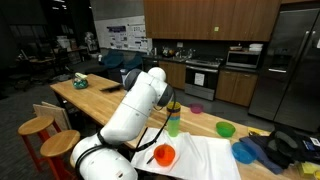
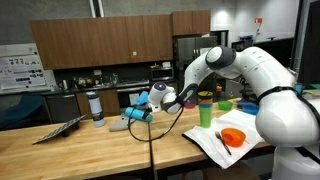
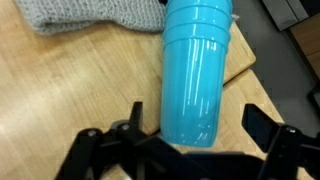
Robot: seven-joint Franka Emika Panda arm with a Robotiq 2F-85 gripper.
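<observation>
A light-blue ridged cylinder (image 3: 195,85), like a cup or bottle, fills the middle of the wrist view, its near end reaching down between my black fingers. Around that end my gripper is open, with a gap visible on both sides of the cylinder. In exterior view 2, the gripper reaches over the far part of the wooden table, where blue shapes (image 2: 137,114) show under the arm. My arm hides this spot in exterior view 1.
Beside the cylinder lies a grey knitted cloth (image 3: 120,12). The table edge is close by on the right of the wrist view. Nearer the base are a green cup (image 1: 173,125), an orange bowl (image 1: 164,155) and a white sheet (image 1: 205,155). A light grey canister (image 2: 95,105) stands farther left.
</observation>
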